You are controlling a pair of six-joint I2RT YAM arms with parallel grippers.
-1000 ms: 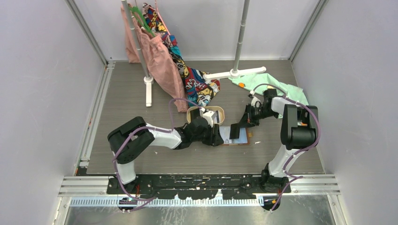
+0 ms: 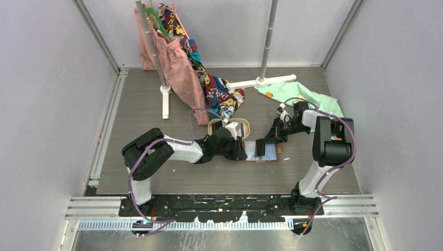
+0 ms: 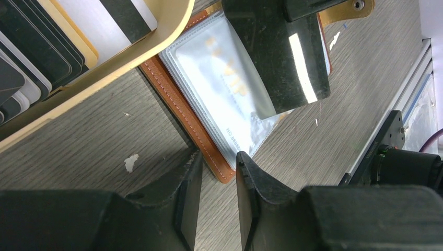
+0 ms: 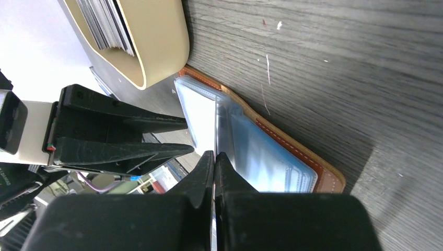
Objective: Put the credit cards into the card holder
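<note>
The brown card holder (image 2: 249,161) with clear sleeves lies open on the table between my arms. My left gripper has its fingers on either side of the holder's near corner, one by the stitched leather edge (image 3: 183,112), the other by the clear sleeve (image 3: 230,99). From the right, my right gripper is shut on a black card (image 3: 282,57). That card stands tilted over the sleeves, its lower edge at the plastic; whether it is inside a sleeve I cannot tell. The right wrist view shows the card only as a thin edge.
Just behind the holder, a cream oval box (image 3: 172,31) with several cards stands close to my left gripper. A mint cloth (image 2: 298,91) and the foot of a white stand (image 2: 261,82) lie farther back. The front of the table is clear.
My left gripper has moved slightly away from the table's front edge. The holder has shifted a little to the right, while the black card has moved slightly left and tilted.
</note>
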